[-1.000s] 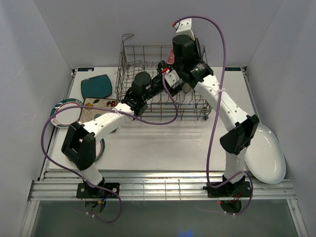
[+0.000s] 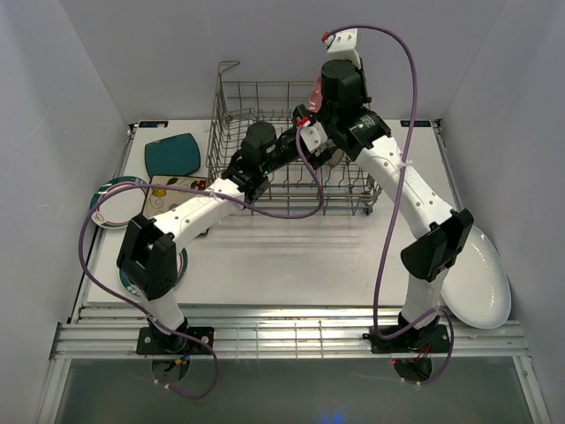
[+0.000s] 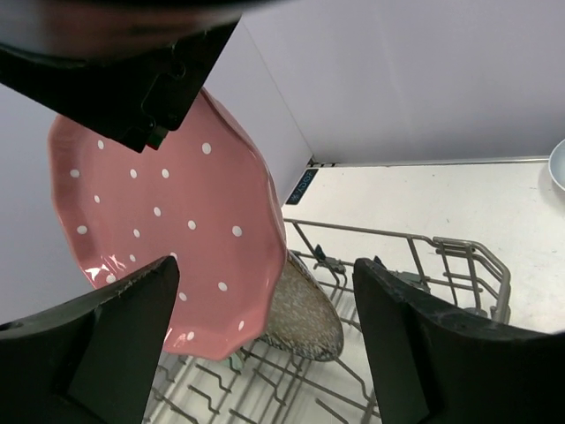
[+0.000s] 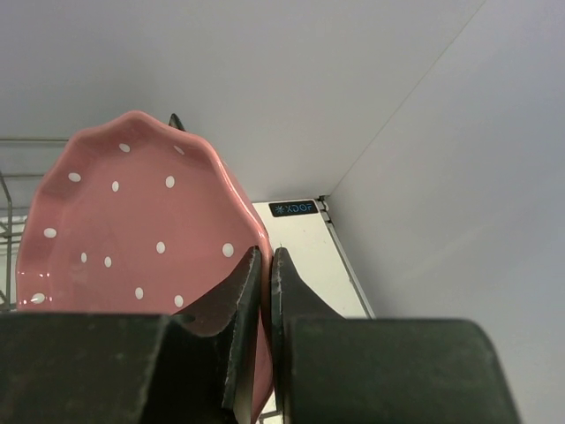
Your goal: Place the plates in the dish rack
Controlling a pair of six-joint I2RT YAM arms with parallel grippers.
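A pink plate with white dots (image 4: pixel 124 230) is upright in my right gripper, which is shut on its rim, over the back right of the wire dish rack (image 2: pixel 256 88). In the left wrist view the same plate (image 3: pixel 212 256) fills the left side, and a speckled dish (image 3: pixel 305 322) stands in the rack behind it. My left gripper is open with nothing gripped, its fingers facing the plate and that dish. The top view mostly hides both grippers behind the arms.
Teal plate (image 2: pixel 172 155), white plate with teal rim (image 2: pixel 116 208), patterned square plate (image 2: pixel 168 199) and another plate (image 2: pixel 177 265) lie at left. A large white plate (image 2: pixel 481 283) lies at right. The front middle counter is clear.
Both arms have shifted slightly to the right in the top view, the right one carrying the pink plate with it.
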